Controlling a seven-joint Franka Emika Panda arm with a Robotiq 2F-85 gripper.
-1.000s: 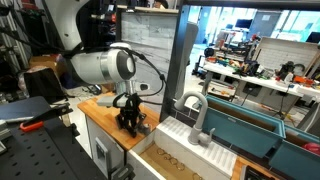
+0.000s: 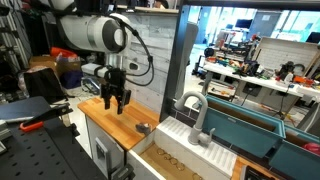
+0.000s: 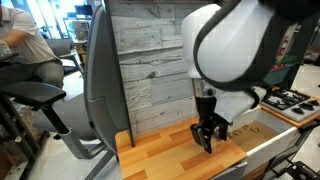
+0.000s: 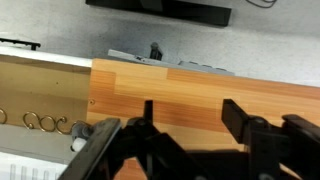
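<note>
My gripper hangs above the wooden counter, its fingers spread apart. Bare wood shows between the fingertips in the wrist view, so nothing is held there. A small grey object rests at the counter's right end, beside the sink and apart from the gripper. From the wrist camera, a small dark-and-pale object appears at the left end of the wood; its exact kind cannot be made out. An open drawer lies left of the counter in that view, with several ring-like items inside.
A white sink with a tall grey faucet adjoins the counter's right side. A dark upright panel rises behind. Most of the wooden surface is clear. A black chair stands at the left in the second exterior view.
My gripper has risen and moved left, away from the small grey object at the counter's right end. That object stays on the wood.
</note>
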